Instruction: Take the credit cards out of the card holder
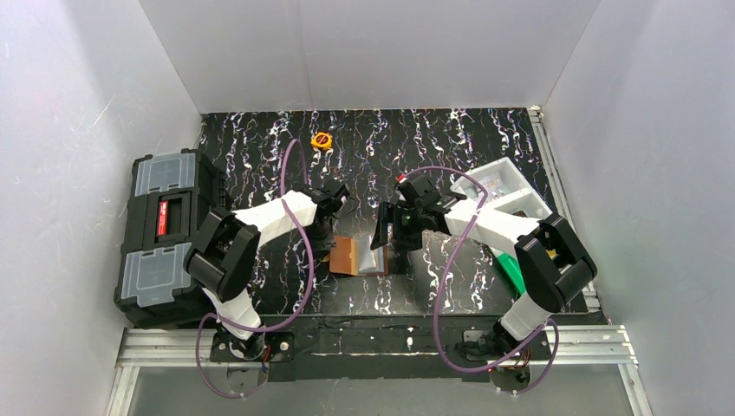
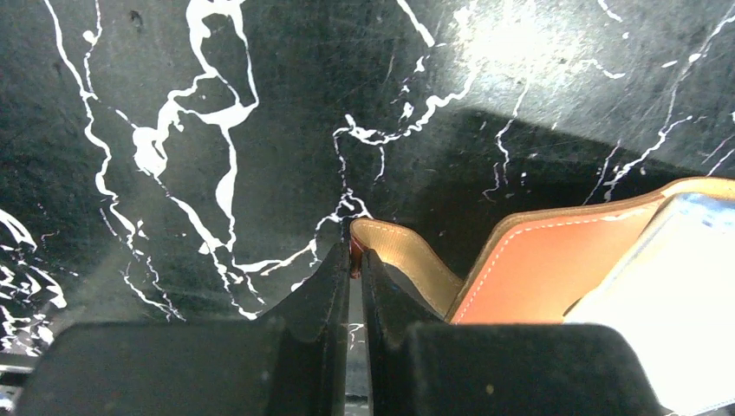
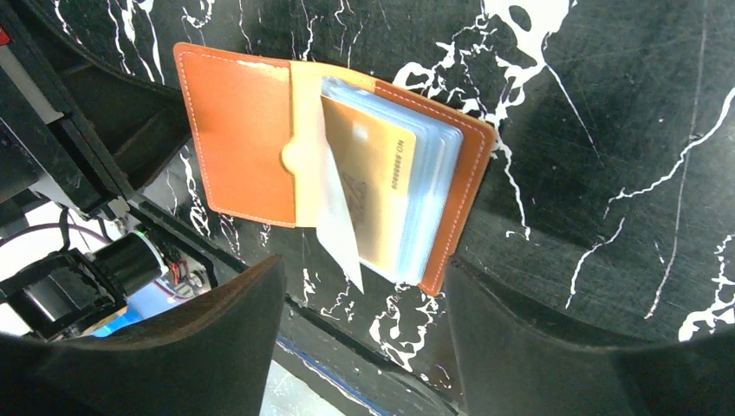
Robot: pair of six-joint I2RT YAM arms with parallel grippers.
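The brown leather card holder [image 1: 343, 255] lies unfolded on the table, its orange inner cover [image 3: 236, 139] to the left. Clear plastic sleeves [image 3: 433, 186] fill its right half, and a yellow card [image 3: 368, 186] shows among them. One whitish sleeve [image 3: 340, 221] stands tilted up along the fold. At the cover's outer side, my left gripper is shut on the holder's tan strap [image 2: 406, 251]. My right gripper is open near the sleeves, its two fingers [image 3: 247, 316] apart with nothing gripped between them.
A black toolbox [image 1: 165, 234] stands at the left edge. White trays [image 1: 501, 184] and a green bin [image 1: 510, 270] sit to the right, partly behind the right arm. A yellow tape measure [image 1: 321, 140] lies far back. Bare table surrounds the holder.
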